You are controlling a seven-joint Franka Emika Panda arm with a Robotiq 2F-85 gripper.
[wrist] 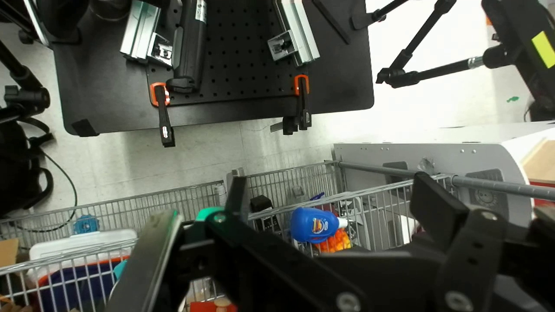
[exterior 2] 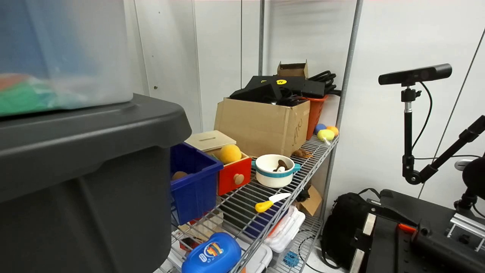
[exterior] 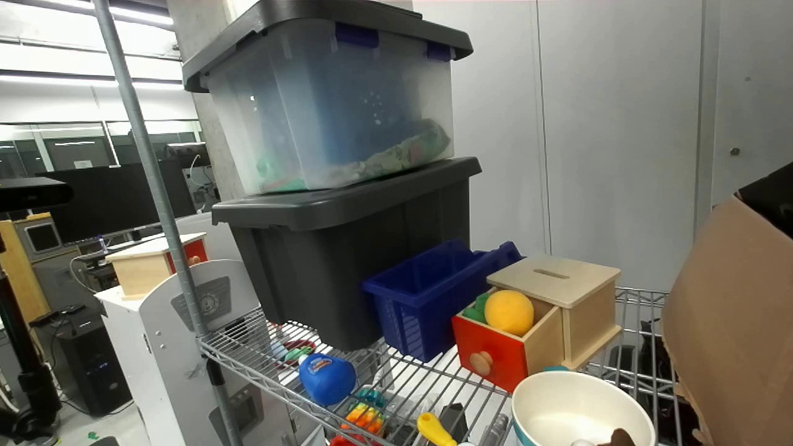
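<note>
In the wrist view my gripper is open, its two dark fingers [wrist: 435, 195] wide apart and nothing held between them. Beyond that gap a blue bottle [wrist: 314, 225] lies on the wire shelf. Both exterior views leave the gripper out. A wooden box with a red-fronted drawer [exterior: 487, 354] stands on the shelf. The drawer is pulled out, with a yellow-orange ball [exterior: 509, 312] and something green inside. Beside it is a blue bin [exterior 2: 196, 182]. The white bowl [exterior 2: 271, 179] with a teal band holds a brown item. A yellow-handled toy knife [exterior 2: 271, 203] lies in front.
Two stacked storage tubs [exterior: 357, 260] fill one end of the shelf; a cardboard box [exterior 2: 259, 125] stands behind the bowl. A metal post [exterior: 152, 171] rises at the shelf corner. Across a strip of open floor is a black table [wrist: 234, 106] with clamps.
</note>
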